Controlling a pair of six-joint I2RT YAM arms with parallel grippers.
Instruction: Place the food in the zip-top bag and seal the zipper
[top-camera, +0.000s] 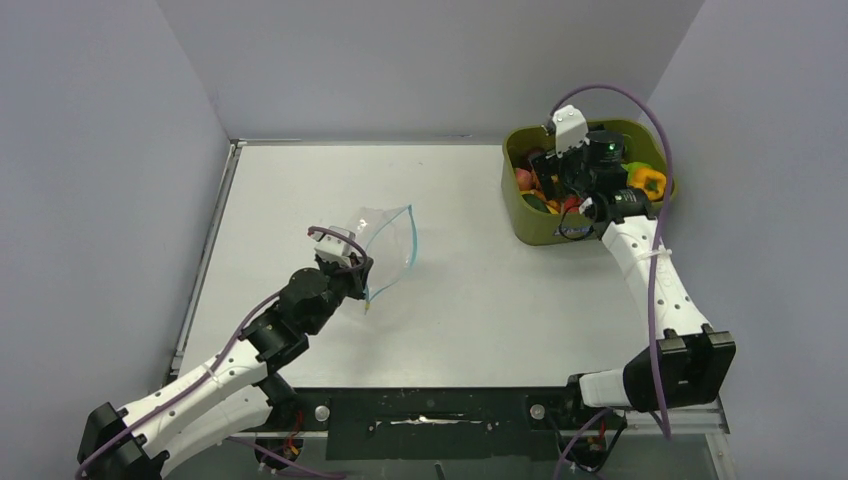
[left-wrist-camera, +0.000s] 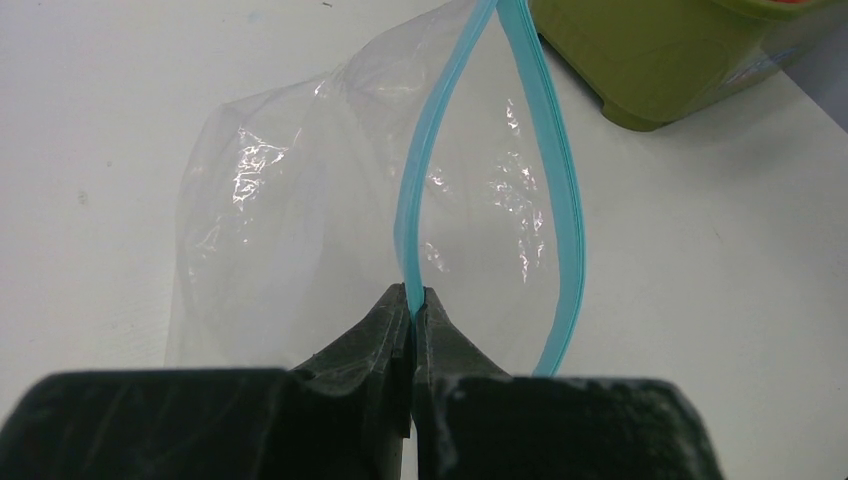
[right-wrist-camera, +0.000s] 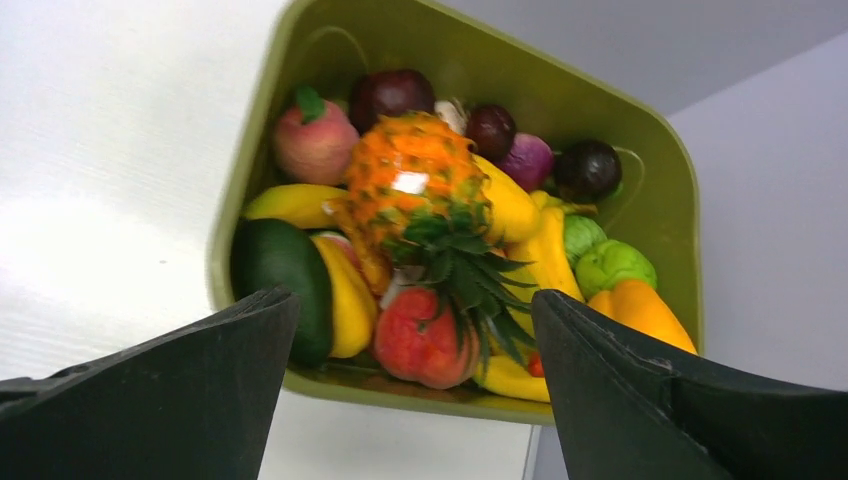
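Note:
A clear zip top bag (left-wrist-camera: 330, 200) with a blue zipper edge (left-wrist-camera: 566, 220) hangs from my left gripper, which is shut on one side of that edge. The bag's mouth gapes and it looks empty. In the top view the bag (top-camera: 395, 242) is left of the table's middle. My right gripper is over the green bin, fingers apart, nothing held between them. Below it in the right wrist view lie an orange toy pineapple (right-wrist-camera: 410, 185) with dark green leaves, a red peach (right-wrist-camera: 425, 340) and an avocado (right-wrist-camera: 282, 285).
The green bin (top-camera: 535, 225) stands at the table's back right, close to the walls. It also holds a yellow pepper (top-camera: 648, 181) and several other toy foods. The white table (top-camera: 480, 320) is bare elsewhere.

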